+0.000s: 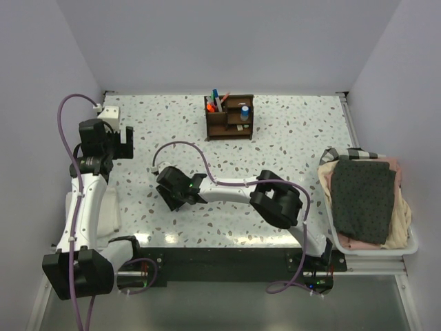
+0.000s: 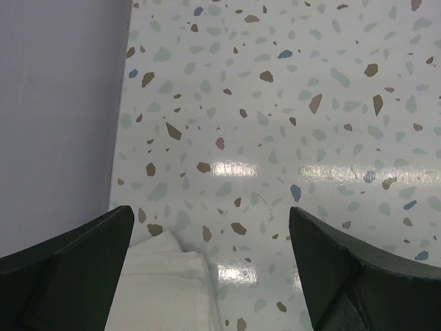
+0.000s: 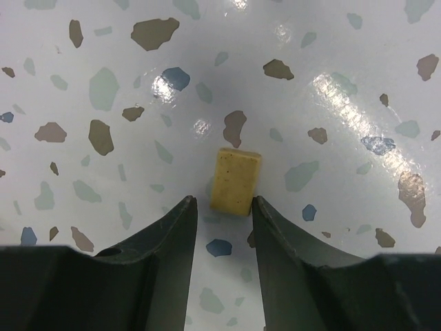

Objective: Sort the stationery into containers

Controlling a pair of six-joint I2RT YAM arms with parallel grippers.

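A small tan rectangular block (image 3: 234, 181) lies on the speckled table, directly at the fingertips of my right gripper, which is part open around its near end; whether it touches is unclear. In the top view that gripper (image 1: 169, 196) is low over the left-middle table, hiding the block. My left gripper stands open above the table's left edge, empty. A wooden organizer (image 1: 229, 131) at the back holds several pens, markers and a blue-and-white cylinder (image 1: 244, 112).
A white bin (image 1: 411, 245) of folded cloths stands on the right. A pale cloth (image 2: 158, 296) lies at the front left, below my left gripper. The table between organizer and front edge is mostly clear, apart from my right arm across it.
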